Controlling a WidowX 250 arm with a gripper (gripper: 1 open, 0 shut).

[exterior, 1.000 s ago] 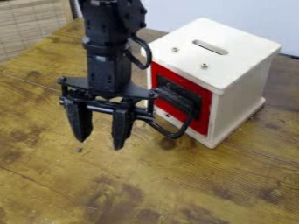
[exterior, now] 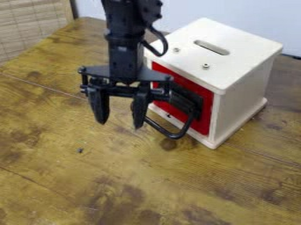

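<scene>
My black gripper (exterior: 120, 111) hangs upright in the middle of the camera view, its two fingers apart with nothing seen between them. It is in front of and to the left of a white box (exterior: 230, 61) with a red front (exterior: 206, 123). A dark panel with a black handle on that front is partly hidden by the gripper. The box's top has a slot and small round fittings.
The wooden table (exterior: 83, 185) is clear in the foreground and on the left. A woven mat (exterior: 30, 19) is at the far left corner. A white wall stands behind the box.
The gripper has moved back, away from the camera, and appears higher and smaller in the view, with its fingers still apart. The box has not moved.
</scene>
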